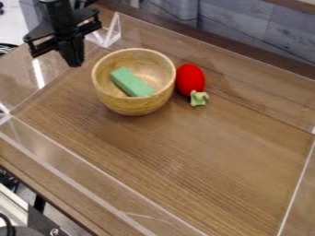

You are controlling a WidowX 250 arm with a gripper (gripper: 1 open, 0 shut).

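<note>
The black gripper (pixel 72 55) is at the upper left, over the table to the left of a wooden bowl (pixel 150 101). It is shut, with nothing visible between its fingers. A green block (pixel 132 81) lies inside the bowl. A red object (pixel 191 79) with a light green top, perhaps a toy vegetable, lies just right of the bowl.
The wooden table (pixel 185 171) is clear across the front and the right. A blue-grey wall or ledge (pixel 264 37) runs along the back right. Cables and dark clutter show beyond the table's left edge.
</note>
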